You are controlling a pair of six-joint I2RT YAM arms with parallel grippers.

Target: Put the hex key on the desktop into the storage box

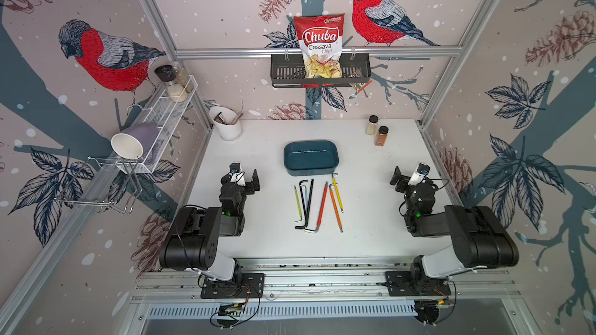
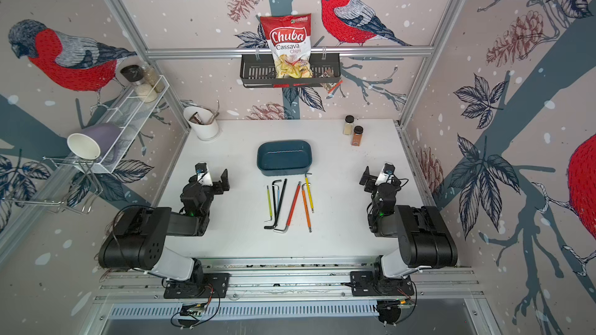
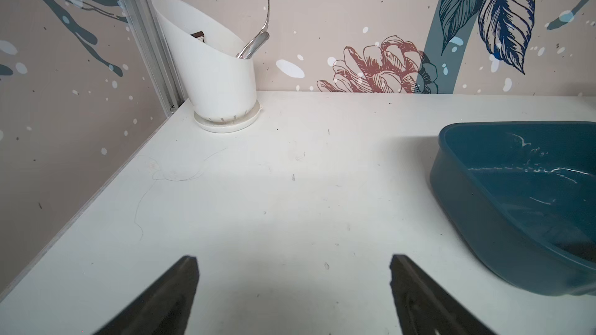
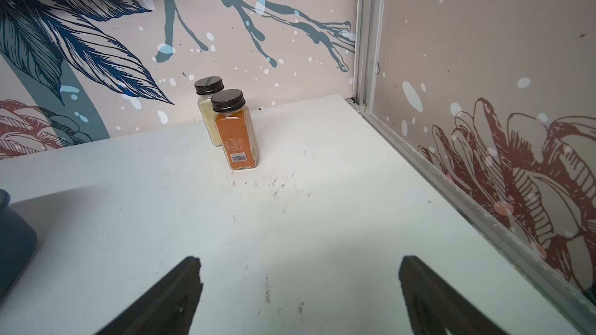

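Note:
Several hex keys lie on the white desktop, front middle: a green one [image 1: 297, 202], black ones [image 1: 308, 204], a red one [image 1: 322, 206], an orange one [image 1: 337, 209] and a yellow one [image 1: 338, 192]. Just behind them sits the empty dark teal storage box [image 1: 310, 158], also at the right of the left wrist view [image 3: 484, 211]. My left gripper stands open at the desk's left, left of the keys, nothing between its fingers. My right gripper stands open at the right side, also empty.
A white utensil holder [image 1: 226, 129] stands at the back left and two spice jars [image 1: 381, 137] at the back right. A rack with a mug [image 1: 133, 142] hangs on the left; a basket with chips [image 1: 319, 43] hangs at the back. Desk space beside the box is clear.

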